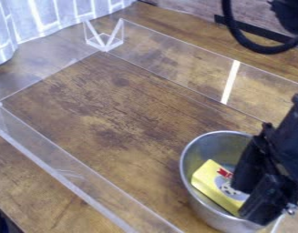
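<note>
A silver metal bowl [200,154] stands at the lower right of the wooden table. In it lies a yellow box [214,187] with a red and white label, partly hidden by the black gripper [254,191], which reaches down into the bowl at its right side. The fingers are mostly dark against one another, and I cannot tell whether they are closed on the box.
Clear acrylic barriers [54,164] border the wooden surface [115,118], with a clear bracket [102,41] at the far corner. The middle of the table is bare. A white curtain [24,32] hangs at the upper left.
</note>
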